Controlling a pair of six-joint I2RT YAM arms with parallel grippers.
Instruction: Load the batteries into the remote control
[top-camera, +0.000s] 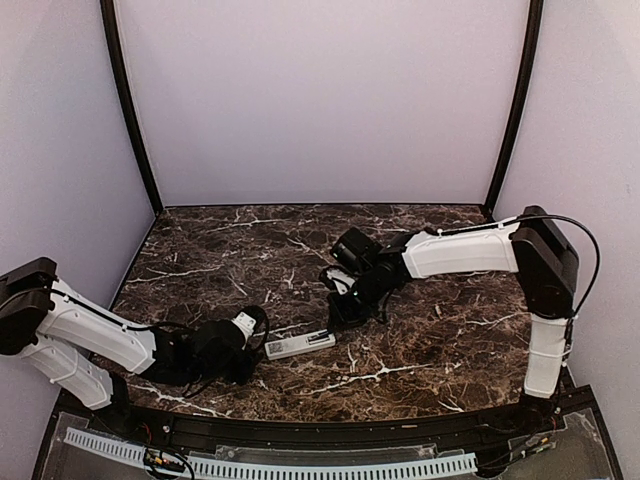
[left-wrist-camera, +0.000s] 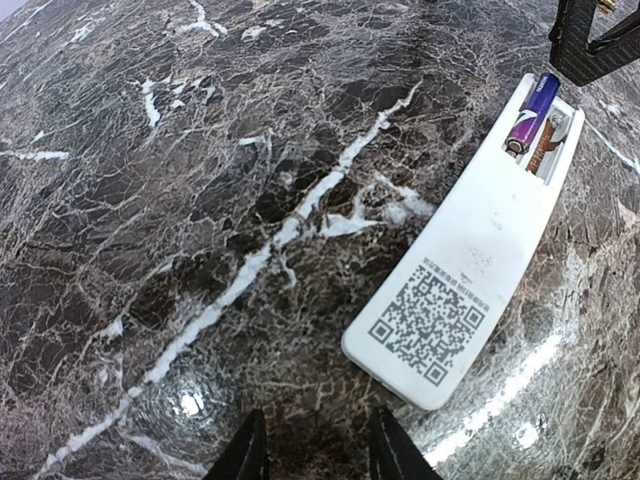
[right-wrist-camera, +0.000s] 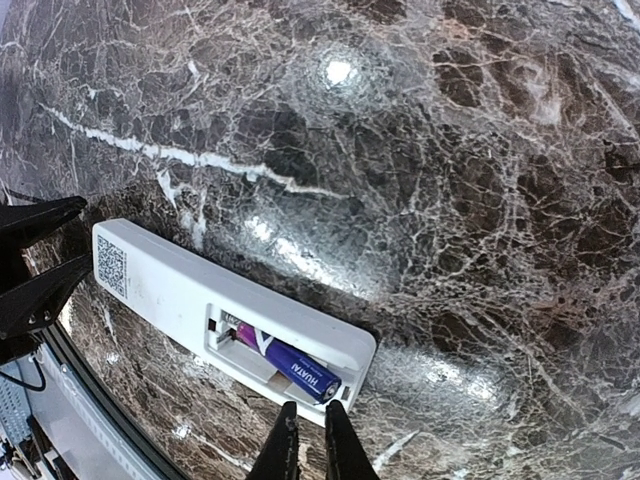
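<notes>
The white remote (top-camera: 290, 346) lies on the marble table with its compartment facing up, QR code toward the left. Inside sits a purple-blue battery (left-wrist-camera: 532, 112) (right-wrist-camera: 292, 365), slightly askew, beside an empty-looking slot with a spring. My left gripper (top-camera: 250, 362) is by the remote's QR end, fingertips apart from it; whether anything is between them is unclear. My right gripper (top-camera: 340, 322) hangs over the compartment end of the remote, its narrow fingertips close to the battery; what is between them cannot be seen clearly.
The dark marble table (top-camera: 220, 250) is clear behind and to the right of the remote. A metal rail (top-camera: 270, 468) runs along the front edge, with walls around the sides and back.
</notes>
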